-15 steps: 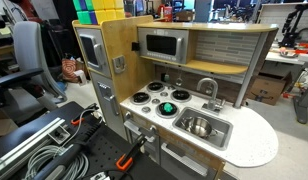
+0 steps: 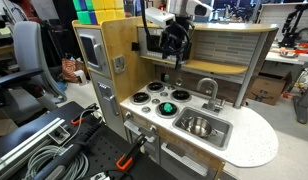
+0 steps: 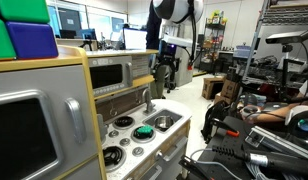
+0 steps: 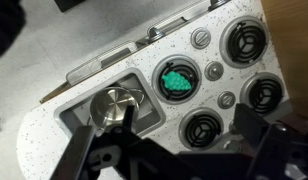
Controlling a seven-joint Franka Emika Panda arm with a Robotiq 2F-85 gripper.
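Note:
A small green object (image 4: 176, 81) rests on one of the front burners of the toy stove, also visible in exterior view 1 as a green lump (image 2: 168, 107). To its side, a metal pot (image 4: 112, 105) sits in the sink (image 4: 146, 123). My gripper is open, its dark fingers spread wide along the lower part of the wrist view, with nothing seen between them. From outside, the gripper (image 2: 175, 62) hangs in front of the microwave, well above the stove and touching neither the green object nor the pot.
A shelf (image 2: 216, 67) with the microwave (image 3: 114, 75) stands behind the counter. The faucet (image 2: 212, 90) rises at the back of the sink. White counter (image 2: 252, 140) to the right is bare. Cables and tools lie in front.
One second ago the arm was out of exterior view 1. It has come in from the top and lowered in front of the microwave. The green object and the pot have stayed put.

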